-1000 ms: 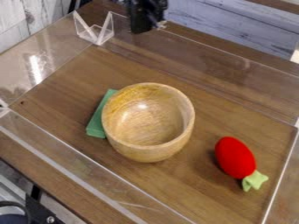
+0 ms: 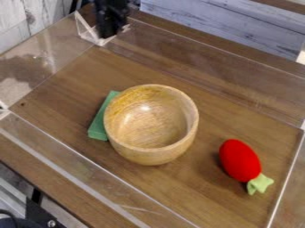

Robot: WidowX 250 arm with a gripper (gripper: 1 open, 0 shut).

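Observation:
A black gripper (image 2: 105,27) is at the top left, over the far part of the wooden table near a clear plastic piece. It is dark and small here, so its fingers are hard to make out. A light wooden bowl (image 2: 152,126) sits in the middle, beside a green flat block (image 2: 102,123) at its left. A red plush vegetable (image 2: 240,161) with a pale green top lies at the lower right.
Clear plastic edging (image 2: 36,138) runs along the table's sides. The table surface (image 2: 202,71) between the gripper and the bowl is bare. A pale wooden wall stands behind.
The gripper has shifted left and a little lower, toward the clear piece at the top left. The bowl, green block and red vegetable have not moved.

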